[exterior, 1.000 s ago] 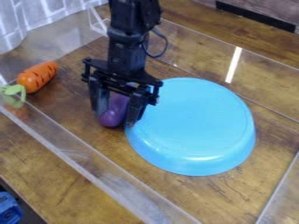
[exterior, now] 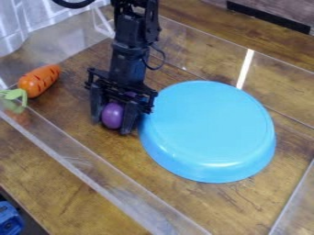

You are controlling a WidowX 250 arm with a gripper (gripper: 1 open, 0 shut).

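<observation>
My gripper [exterior: 119,108] is down on the wooden table at the left edge of the blue plate, its black fingers around a purple object [exterior: 113,116] that shows between them. Whether the fingers are shut on it is hard to tell. The blue plate [exterior: 207,128] fills the middle right. An orange toy carrot [exterior: 39,80] with a green top lies at the left.
Clear plastic walls border the table at left and bottom. A blue item [exterior: 7,221] sits in the bottom-left corner. Bare wood [exterior: 98,193] is free below the plate and at the upper right.
The gripper has moved slightly left around the purple object, which now looks rounder. The blue plate appears slightly shifted right since a second ago.
</observation>
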